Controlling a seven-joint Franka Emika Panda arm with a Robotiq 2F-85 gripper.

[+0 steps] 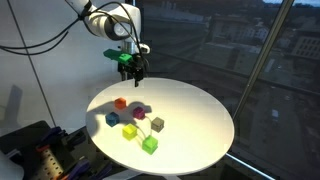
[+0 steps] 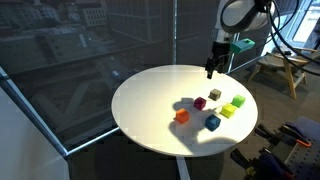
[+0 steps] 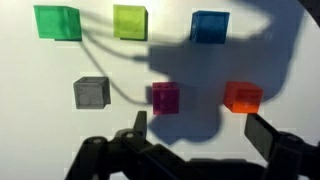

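Observation:
High over the white round table [image 1: 195, 110], my gripper hangs open with nothing between its fingers. Below it in the wrist view lie several separate cubes. A dark pink cube [image 3: 166, 98] is near the middle, with an orange-red cube [image 3: 242, 97] to its right and a grey cube [image 3: 92, 93] to its left. Along the top edge of that view are a green cube [image 3: 59, 23], a yellow-green cube [image 3: 130, 22] and a blue cube [image 3: 209, 27]. No cube touches the gripper.
Gaps separate all the cubes. The far side of the table in exterior view 1 is bare, as is the left part of the tabletop [image 2: 145, 105] in exterior view 2. A chair [image 2: 285, 75] stands beyond the table.

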